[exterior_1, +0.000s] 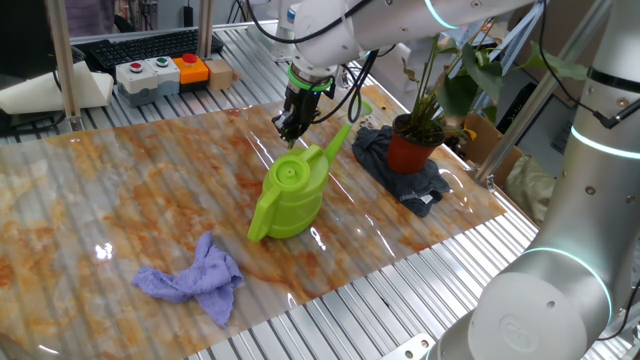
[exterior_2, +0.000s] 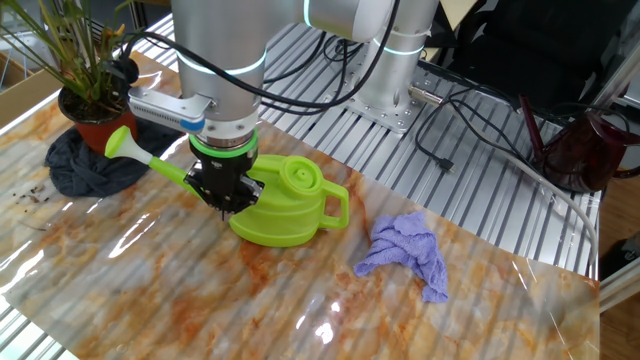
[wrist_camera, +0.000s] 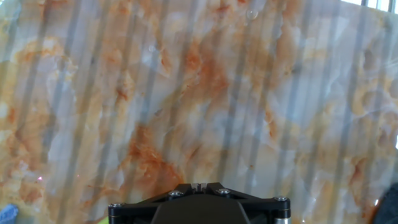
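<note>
A lime-green watering can (exterior_1: 292, 200) stands upright on the marble-patterned sheet (exterior_1: 90, 200), its spout toward the potted plant (exterior_1: 408, 150). My gripper (exterior_1: 290, 140) points down above the sheet, on the far side of the can in exterior view 1. From exterior view 2, the gripper (exterior_2: 226, 211) hangs in front of the can's body (exterior_2: 275, 222), near the spout's base. Its fingertips meet in the wrist view, where the gripper appears shut with nothing visible between. A crumpled purple cloth (exterior_2: 406, 252) lies apart from the can, on its handle side.
Under the plant's pot lies a dark cloth (exterior_1: 425, 188). A control box with buttons (exterior_1: 150, 80) and a keyboard (exterior_1: 135, 48) stand beyond the sheet. A dark red jug (exterior_2: 582, 152) is at the far right of exterior view 2. Much of the sheet is bare.
</note>
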